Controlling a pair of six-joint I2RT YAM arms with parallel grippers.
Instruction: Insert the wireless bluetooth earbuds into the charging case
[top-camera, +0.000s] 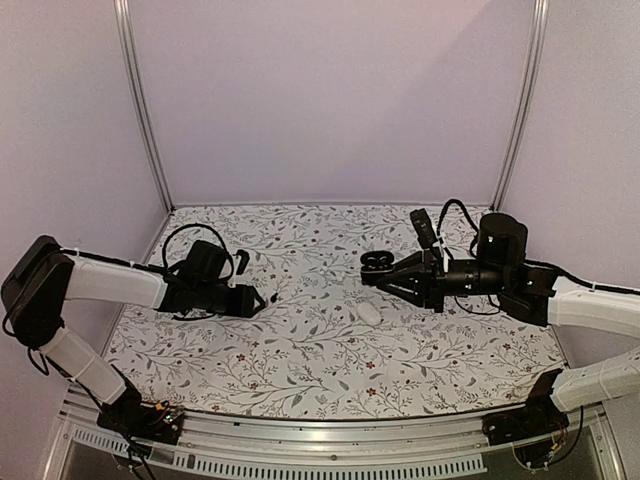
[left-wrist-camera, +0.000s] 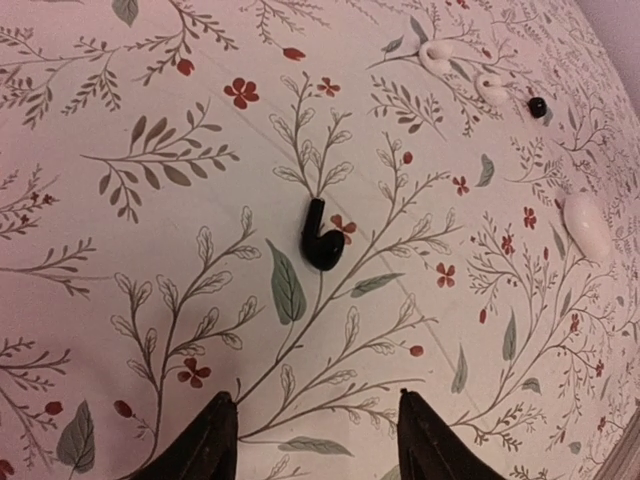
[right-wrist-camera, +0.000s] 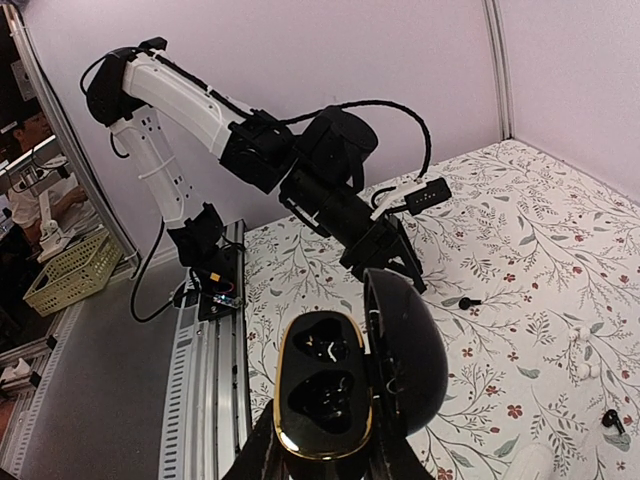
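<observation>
My right gripper (top-camera: 380, 280) is shut on an opened black charging case (right-wrist-camera: 325, 385) with a gold rim, its two pockets facing up and looking empty. My left gripper is part open over the floral surface, nothing between its fingers. Just beyond its tips lies a black earbud (left-wrist-camera: 323, 248). A second black piece, seen as an earbud (right-wrist-camera: 613, 420) in the right wrist view, lies farther right, near two small white earbuds.
A white oval object (left-wrist-camera: 586, 225) lies on the table (top-camera: 300, 370) below the held case. Otherwise the middle and front are clear. Walls enclose the back and sides.
</observation>
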